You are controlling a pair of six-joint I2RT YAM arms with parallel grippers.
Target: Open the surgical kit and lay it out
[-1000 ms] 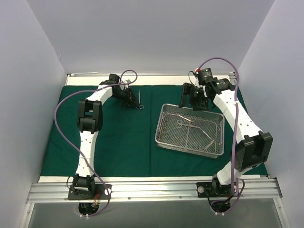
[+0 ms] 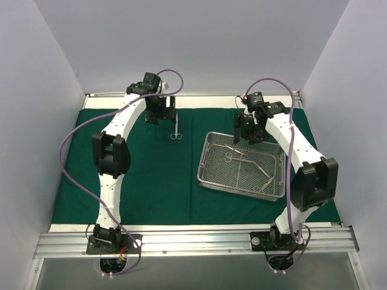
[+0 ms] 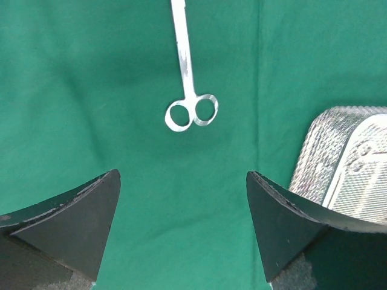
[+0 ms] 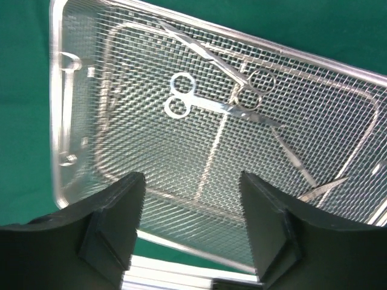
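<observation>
A pair of silver ring-handled scissors (image 3: pixel 187 66) lies flat on the green cloth, its rings toward the front. My left gripper is open above the cloth, near those scissors, with nothing between its fingers. The mesh basket (image 2: pixel 207 183) stands on the right half of the cloth. Inside it lie bluish ring-handled scissors (image 4: pixel 208 104), a second ring-handled instrument (image 4: pixel 208 57), a thin scalpel-like handle (image 4: pixel 294 158) and a pointed instrument (image 4: pixel 323 189). My right gripper hangs open over the basket, holding nothing; the view is slightly blurred.
Much of the green cloth (image 2: pixel 151 181) left of the basket is bare. Raised wire walls and a folded side handle (image 4: pixel 68 112) border the basket. Grey walls (image 2: pixel 351 96) flank the workspace on both sides.
My left gripper has opened, let go of the scissors' rings and risen away from them. The right gripper has moved closer to the basket; the basket's contents lie as before.
</observation>
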